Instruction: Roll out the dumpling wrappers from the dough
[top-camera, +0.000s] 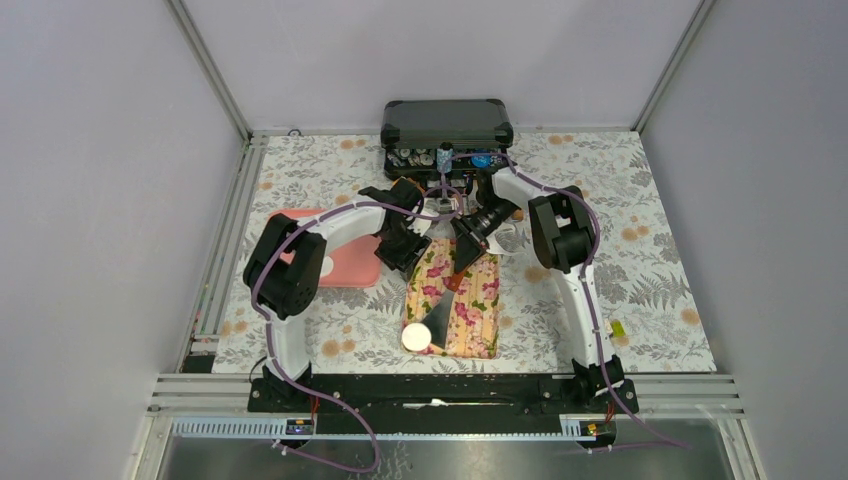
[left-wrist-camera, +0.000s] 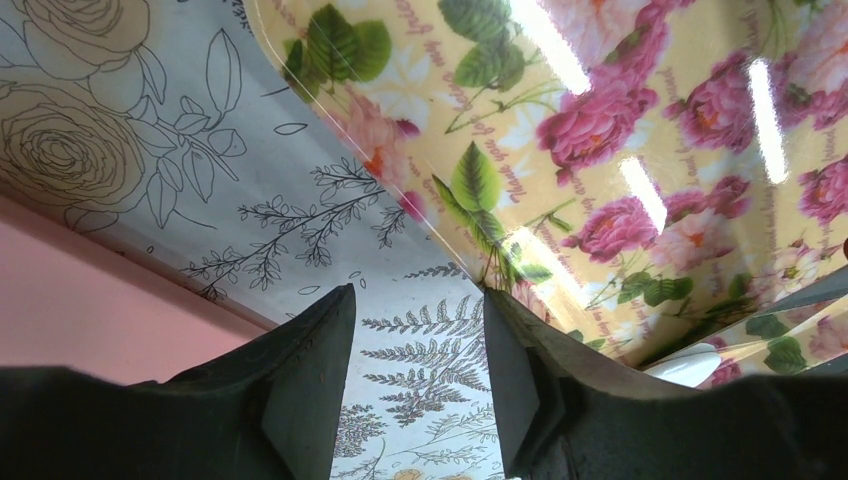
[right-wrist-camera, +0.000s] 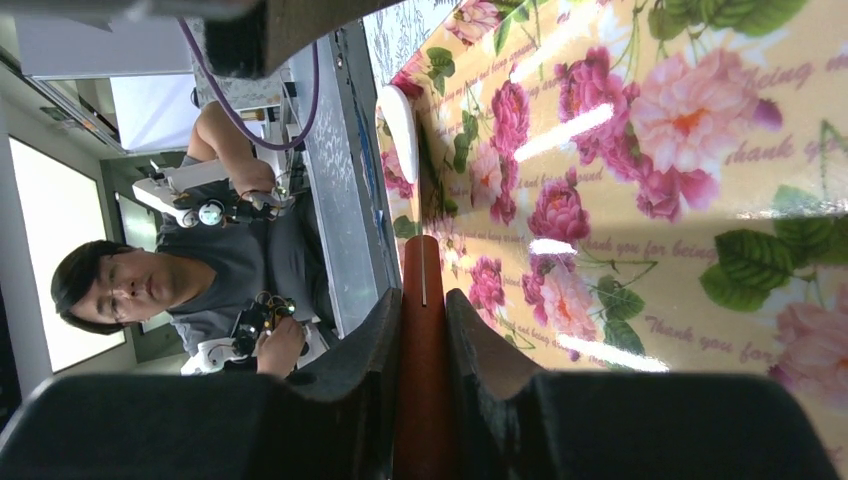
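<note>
A round white dough piece (top-camera: 416, 337) lies at the near left corner of the flowered board (top-camera: 480, 335). My right gripper is shut on the orange-brown handle (right-wrist-camera: 425, 390) of a scraper. Its wide grey blade (top-camera: 437, 325) slants down to the board and reaches the dough's right side; whether it goes under the dough cannot be told. Seen edge-on, the dough (right-wrist-camera: 400, 135) looks thin in the right wrist view. Over the board's left edge, my left gripper is open, its fingers apart with nothing between them.
On the left stands a pink tray (top-camera: 352, 268) with a white round (top-camera: 327, 266) in it, partly hidden by my left arm. A dark open case (top-camera: 447, 122) is at the back. White cloth or paper (top-camera: 507, 240) lies by the board's right edge. The right side is largely clear.
</note>
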